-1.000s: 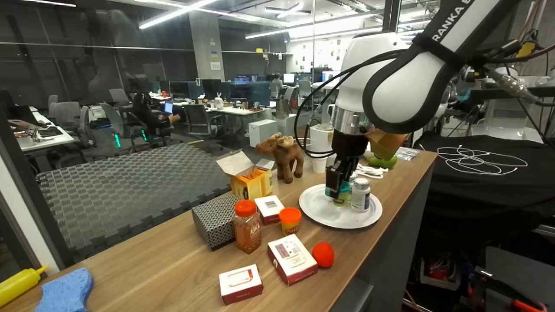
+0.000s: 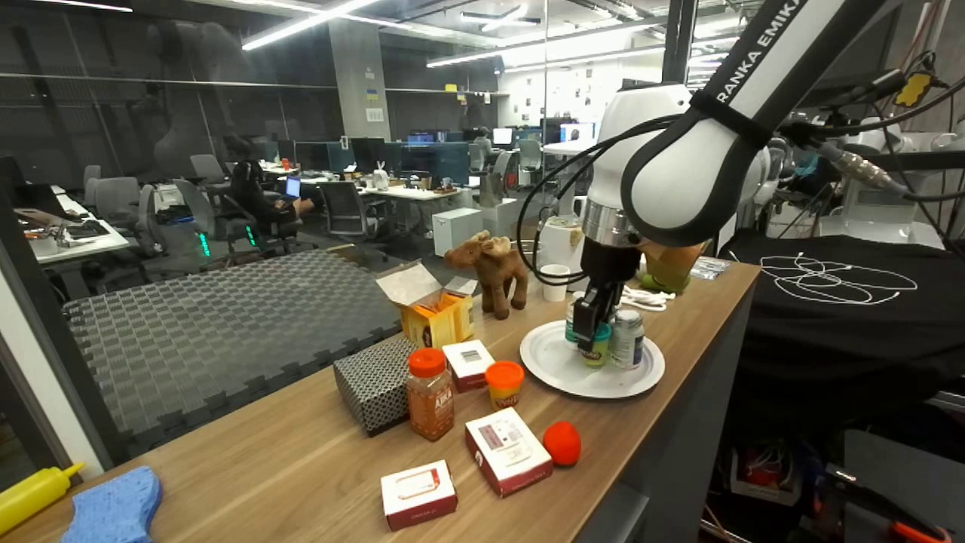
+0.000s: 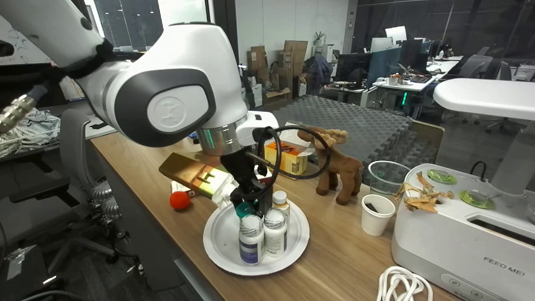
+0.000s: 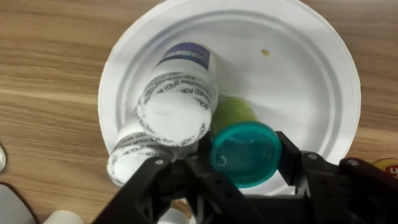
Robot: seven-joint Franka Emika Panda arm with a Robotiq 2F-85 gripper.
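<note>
My gripper is shut on a small tub with a teal lid [image 4: 246, 153] and a green body, one finger on each side. The tub is over the white plate [image 4: 309, 86], close beside a white bottle [image 4: 177, 115] with a purple label band. Behind that one, a second white bottle [image 3: 275, 235] stands on the plate, and a third bottle with a brownish label [image 3: 281, 203] is at the far rim. In exterior view 1 the tub's base [image 2: 594, 356] looks level with the bottles; whether it touches the plate is hard to tell.
In front of the plate are an orange-lidded tub [image 2: 503, 385], a red ball [image 2: 562, 443], white-and-red boxes [image 2: 508, 449] and a seasoning jar [image 2: 430, 398]. A toy moose [image 2: 497, 276] and a paper cup [image 3: 377, 215] stand behind. The plate's front side is bare.
The gripper and the teal-lidded tub sit slightly lower in exterior view 1, and the arm has tilted and shifted a little. The bottle with the purple band and the plate look unmoved.
</note>
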